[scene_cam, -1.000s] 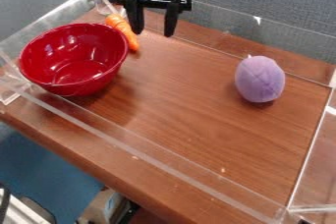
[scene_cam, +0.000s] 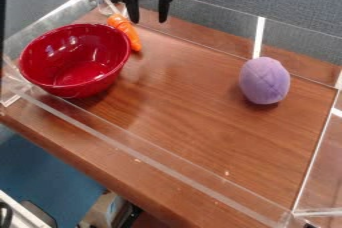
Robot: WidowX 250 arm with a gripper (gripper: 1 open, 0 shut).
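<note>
The black gripper (scene_cam: 146, 6) hangs at the top of the view, open, above the back of the table and behind an orange carrot (scene_cam: 126, 32). The carrot lies just behind a red bowl (scene_cam: 75, 60) at the left. A purple round object (scene_cam: 265, 80) sits on the wooden table (scene_cam: 194, 132) at the right.
Clear low walls (scene_cam: 307, 212) border the table. A dark blue item stands at the back left, partly hidden. The middle and front of the table are clear.
The gripper has moved back, toward the top of the view and slightly left. The bowl, carrot and purple object have not moved.
</note>
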